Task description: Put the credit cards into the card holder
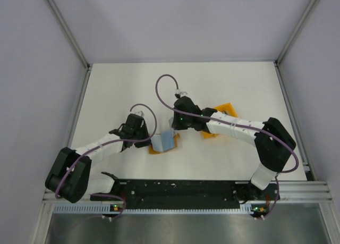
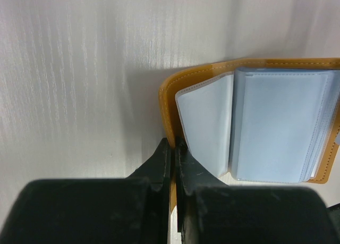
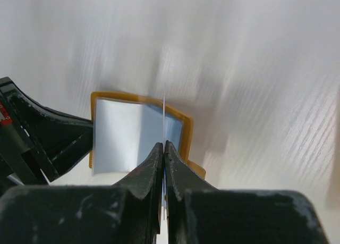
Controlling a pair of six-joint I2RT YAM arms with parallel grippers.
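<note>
The brown card holder (image 1: 155, 151) lies spread on the table, its pale blue sleeves (image 2: 284, 124) facing up. My left gripper is shut on the holder's left edge, with the brown border running between its fingers. My right gripper is over the right side of the holder, shut on a thin card (image 3: 164, 116) that appears edge-on as a pale line. From above, this card shows as a small pale patch beside the right gripper (image 1: 174, 128). Whether its lower edge touches a sleeve, I cannot tell.
An orange tray (image 1: 227, 107), with dark and pale items partly hidden by my right arm, sits to the right. The back of the white table (image 1: 127, 84) is clear. In the right wrist view, the black left arm (image 3: 58, 143) stands close by the holder's left side.
</note>
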